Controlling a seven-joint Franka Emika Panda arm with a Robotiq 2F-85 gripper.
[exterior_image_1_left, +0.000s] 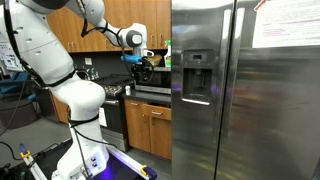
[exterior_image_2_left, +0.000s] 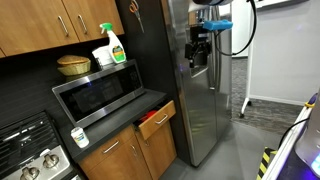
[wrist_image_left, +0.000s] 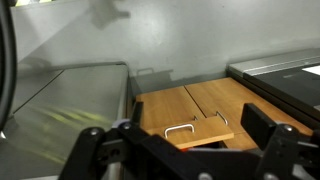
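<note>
My gripper (exterior_image_1_left: 148, 68) hangs in the air in front of the counter, its fingers open. In the wrist view its two dark fingers stand wide apart, and no object shows between the fingertips. Beyond them is a wooden drawer (wrist_image_left: 200, 130) with a pale bar handle (wrist_image_left: 180, 128). That drawer (exterior_image_2_left: 156, 123) is pulled partly out beneath the counter in exterior view 2, and something red (exterior_image_2_left: 152, 103) shows by its opening. The gripper (exterior_image_2_left: 192, 58) is well above the drawer, near the steel fridge (exterior_image_2_left: 205, 110), and apart from both.
A microwave (exterior_image_2_left: 98, 93) sits on the dark counter, with a basket (exterior_image_2_left: 74, 65) and a green spray bottle (exterior_image_2_left: 117, 44) on top. A white cup (exterior_image_2_left: 78, 136) stands by the stove (exterior_image_2_left: 35, 160). The tall fridge (exterior_image_1_left: 200, 120) bounds the right side. Open floor lies before the cabinets.
</note>
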